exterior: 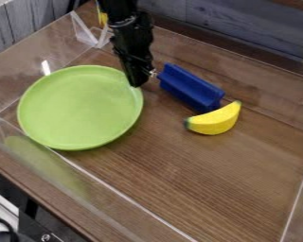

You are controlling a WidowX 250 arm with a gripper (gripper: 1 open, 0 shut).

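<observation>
My black gripper [137, 74] hangs from the top centre, its tip just above the back right rim of a large green plate [79, 109]. It looks shut, with nothing visible between its fingers. A blue block [189, 89] lies diagonally to the right of the gripper, and a yellow toy banana [214, 120] lies in front of the block.
The wooden table [204, 184] is bare in the front right. Clear plastic edging runs along the left, and a small yellow object sits at the top left behind the arm. A grey wall stands at the back.
</observation>
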